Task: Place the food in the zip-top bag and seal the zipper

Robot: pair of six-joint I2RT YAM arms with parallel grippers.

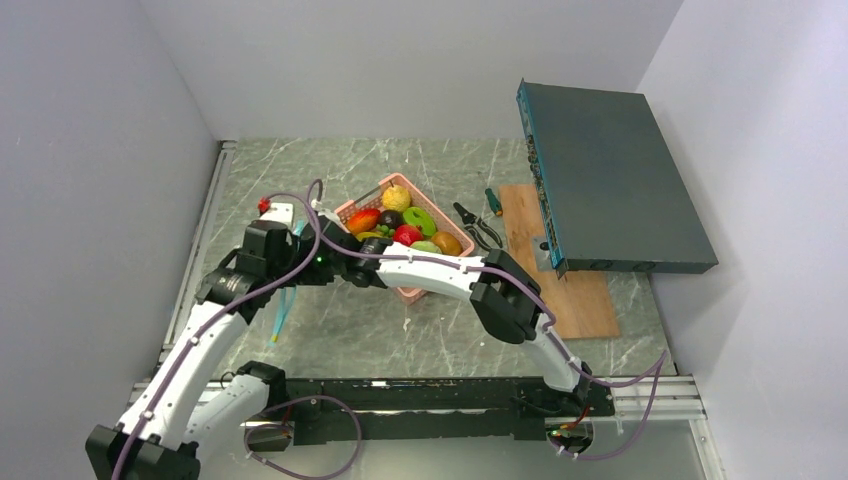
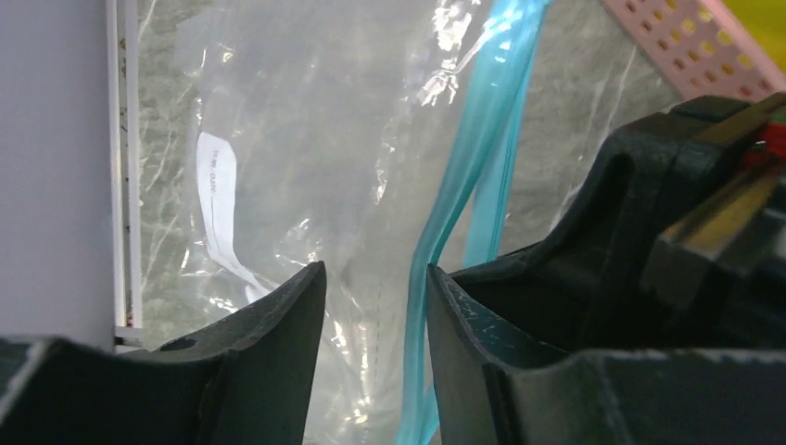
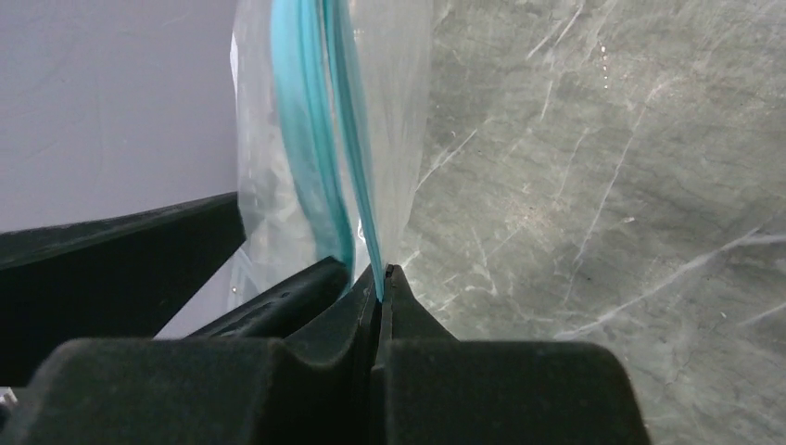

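Note:
The clear zip bag (image 2: 287, 176) hangs between both hands, its blue zipper strips (image 2: 468, 148) a little apart. In the right wrist view my right gripper is shut on the edge of one blue strip. My left gripper stands part open around the bag's mouth, its right finger (image 2: 454, 320) against the blue zipper and clear film showing in the gap. The two grippers are close together. Food such as a yellow pear (image 1: 396, 198), a green pepper (image 1: 419, 220) and a red tomato (image 1: 407, 235) lies in the pink basket (image 1: 405, 181). No food shows in the bag.
Black pruning shears (image 1: 480, 228) and a green-handled tool (image 1: 494, 201) lie right of the basket. Farther right are a wooden board (image 1: 585, 310) and a large dark box (image 1: 610, 170) overhanging it. Worktop (image 1: 400, 350) in front of the basket is clear.

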